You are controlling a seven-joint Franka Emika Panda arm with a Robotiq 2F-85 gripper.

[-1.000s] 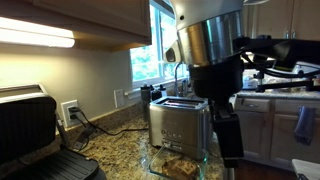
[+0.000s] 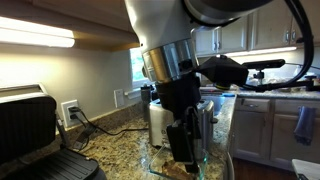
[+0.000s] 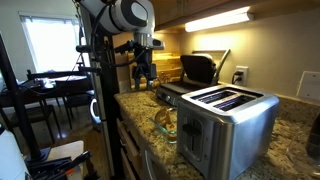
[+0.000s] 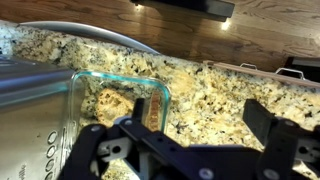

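Note:
My gripper is open, its two black fingers wide apart in the wrist view, with only bare speckled counter between them. Left of that gap lies a clear glass dish (image 4: 122,77) holding browned bread (image 4: 113,104); the left finger overlaps the dish's near right part. From exterior view 1, the arm hides much of the dish and the front of the steel toaster (image 2: 157,122). In exterior view 2 the dish (image 3: 160,116) sits on the counter beside the toaster (image 3: 229,130), whose top slots face up.
A dark contact grill (image 3: 201,70) with its lid raised stands against the wall. A black cord (image 2: 105,131) runs from the outlet (image 2: 70,112) along the counter. The counter edge, a drawer handle (image 4: 290,72) and the wooden floor (image 4: 150,22) border the work area.
In exterior view 1 the arm and gripper have moved left and somewhat lower, now covering more of the toaster and dish. Toaster, dish and grill have stayed put.

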